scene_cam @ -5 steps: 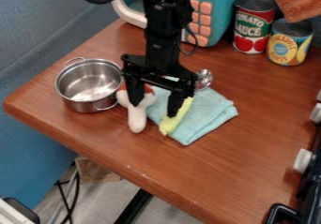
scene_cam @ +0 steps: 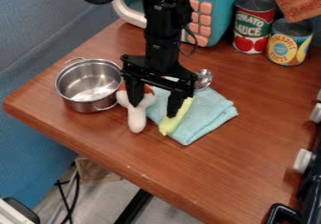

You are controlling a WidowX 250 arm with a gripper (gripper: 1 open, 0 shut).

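My black gripper [scene_cam: 154, 97] hangs low over the middle-left of the wooden table, its fingers on either side of the area above a pale blue cloth [scene_cam: 207, 119]. A yellow object [scene_cam: 172, 123] lies on the cloth below it, and a white, elongated object with a red top [scene_cam: 137, 116] is just left of that. Whether the fingers are open or closed on anything is unclear. A steel pot [scene_cam: 88, 96] stands to the left, and a metal spoon [scene_cam: 204, 78] shows behind the gripper.
A teal toy microwave [scene_cam: 216, 17] is at the back, with a red can [scene_cam: 251, 33] and a yellow can [scene_cam: 290, 45] to its right. A black appliance with white knobs lines the right edge. The front and right middle of the table [scene_cam: 226, 171] are clear.
The gripper has shifted very slightly over the cloth; the objects on the table look unchanged.
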